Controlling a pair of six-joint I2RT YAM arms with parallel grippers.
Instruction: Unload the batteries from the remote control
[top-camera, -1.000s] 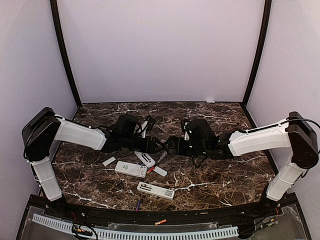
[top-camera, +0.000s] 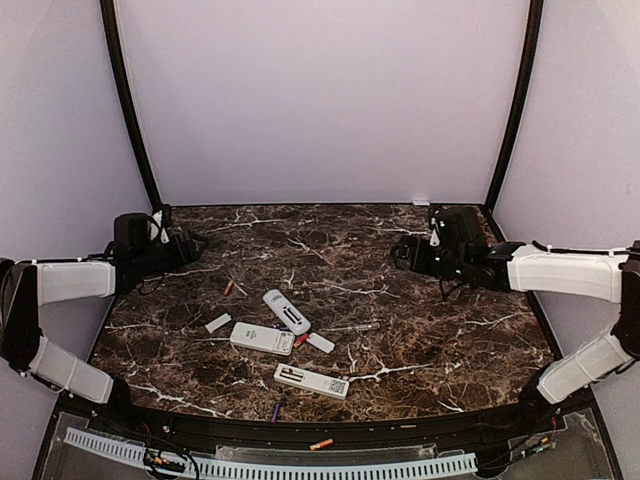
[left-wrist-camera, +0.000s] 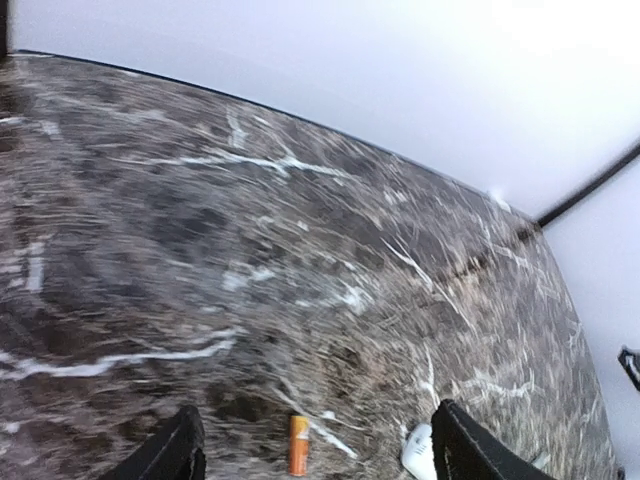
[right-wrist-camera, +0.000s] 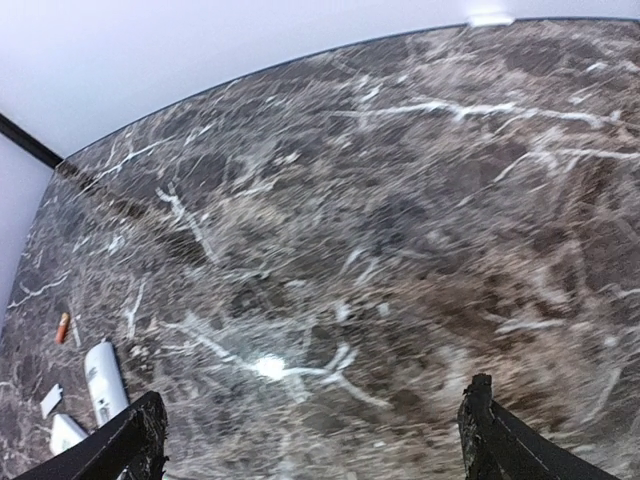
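Three white remotes lie on the dark marble top: one (top-camera: 286, 310) angled in the centre with dark slots, one (top-camera: 261, 338) left of it, one (top-camera: 311, 380) at the front. An orange battery (top-camera: 228, 287) lies left of them, a blue one (top-camera: 276, 410) near the front edge. My left gripper (top-camera: 190, 247) is raised at the far left, clear of the objects, fingers apart with nothing seen between them. My right gripper (top-camera: 410, 252) is raised at the right, open and empty.
Small white covers (top-camera: 218, 323) lie near the remotes. Another orange battery (top-camera: 321, 444) lies beyond the front edge. The back and right of the marble top are clear.
Both arms have drawn apart from the middle, the left one to the far left and the right one rightward, uncovering the central remote.
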